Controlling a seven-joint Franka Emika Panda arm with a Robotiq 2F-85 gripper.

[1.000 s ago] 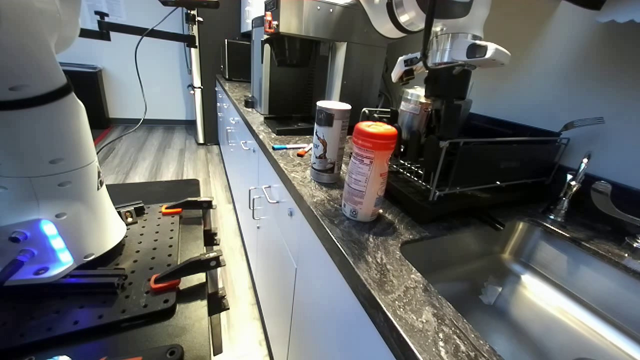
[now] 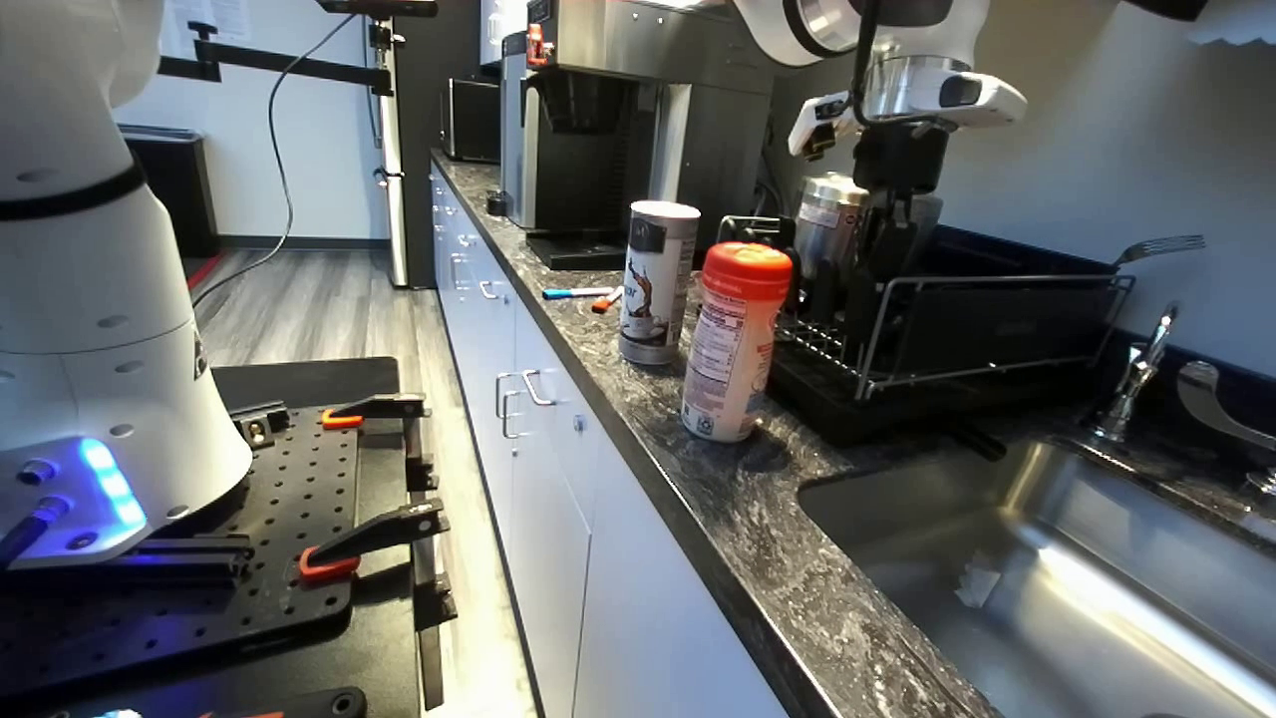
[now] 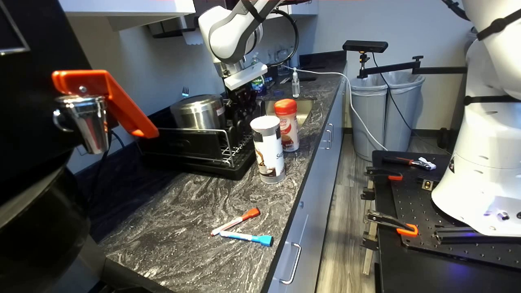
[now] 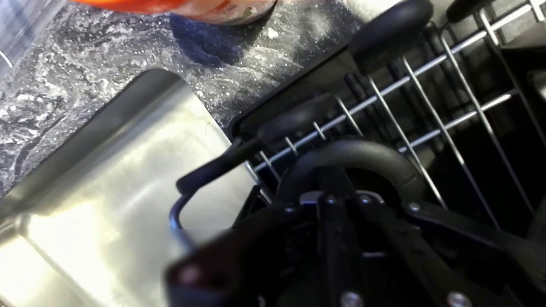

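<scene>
My gripper is shut and points down into the black dish rack (image 3: 190, 151). A black curved rim or handle (image 4: 358, 148) lies right at the fingertips in the wrist view; whether any of it sits between them is hidden in the dark. Seen from exterior view 1, the gripper (image 2: 891, 233) is over the rack, in front of the shiny steel pot (image 2: 828, 221). That pot (image 3: 199, 112) stands in the rack, beside the gripper in exterior view 2. Several dark items crowd the rack around the fingers.
A red-lidded bottle (image 2: 739, 341) and a white canister (image 2: 658, 281) stand on the counter before the rack. The steel sink (image 2: 1113, 574) adjoins it. A fork (image 2: 1160, 246) sticks up. Two markers (image 3: 246, 237) lie on otherwise clear counter.
In exterior view 1 the hand has shifted slightly to the right and up over the rack. The bottle, canister and rack have stayed put.
</scene>
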